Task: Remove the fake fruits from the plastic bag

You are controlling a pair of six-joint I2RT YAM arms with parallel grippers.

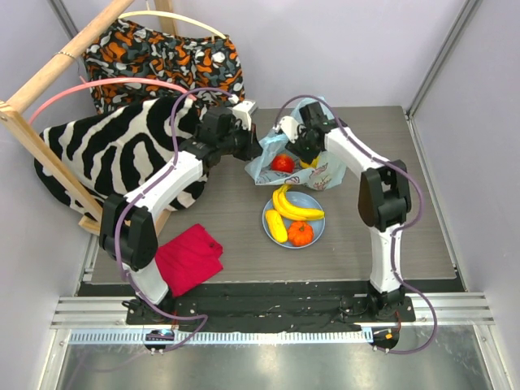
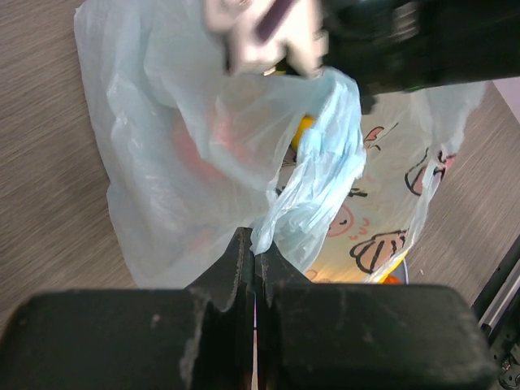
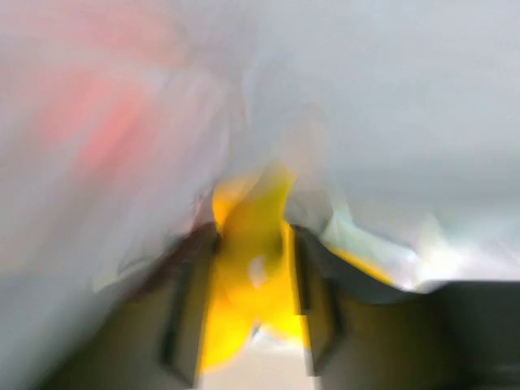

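The pale blue plastic bag (image 1: 327,172) stands at the back of the table, its mouth facing me. My left gripper is shut on a gathered fold of the bag's edge (image 2: 305,191). Inside lies a red fruit (image 1: 283,163), with yellow fruit (image 1: 314,162) to its right. The right gripper reaches into the bag, its fingers apart on either side of a yellow fruit (image 3: 231,325). Blur hides whether they touch it. In front, a blue plate (image 1: 306,243) holds bananas (image 1: 302,212), a long yellow fruit (image 1: 276,226) and an orange pumpkin-like fruit (image 1: 301,234).
A folded red cloth (image 1: 188,258) lies on the front left of the table. The zebra-striped bag (image 1: 114,150) and a wooden rack (image 1: 49,171) crowd the left side. Table to the right of the plate is bare.
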